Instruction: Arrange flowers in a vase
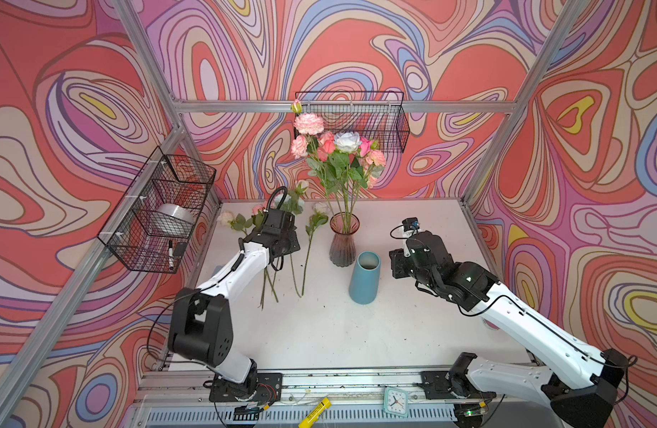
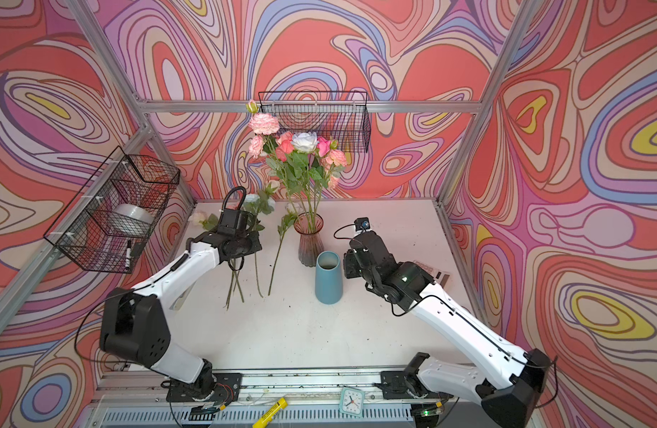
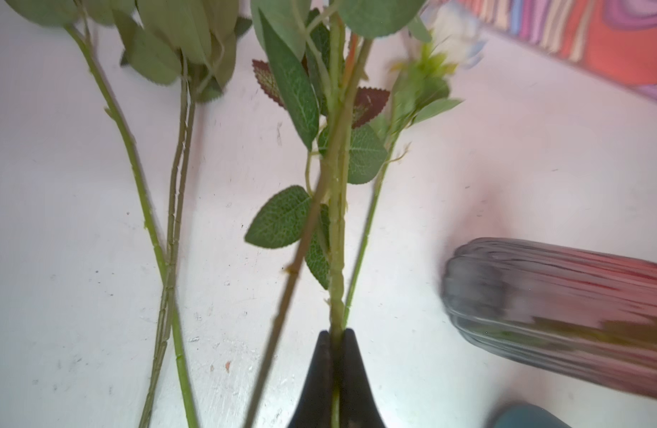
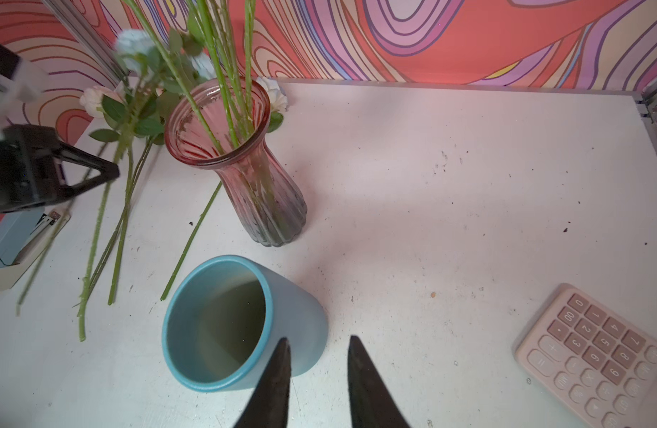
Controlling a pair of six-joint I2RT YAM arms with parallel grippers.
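Observation:
My left gripper is shut on a green flower stem, lifted above other flowers on the table's left; a brown stem rises beside it. The ribbed glass vase at the middle holds a bouquet of pink, coral and white flowers. In front of it stands an empty blue vase. My right gripper hangs open just right of the blue vase's rim, nothing between its fingers. Loose stems lie left of both vases.
A pink calculator lies at the right. Wire baskets hang on the left and back frames. The table's front and back right are mostly clear.

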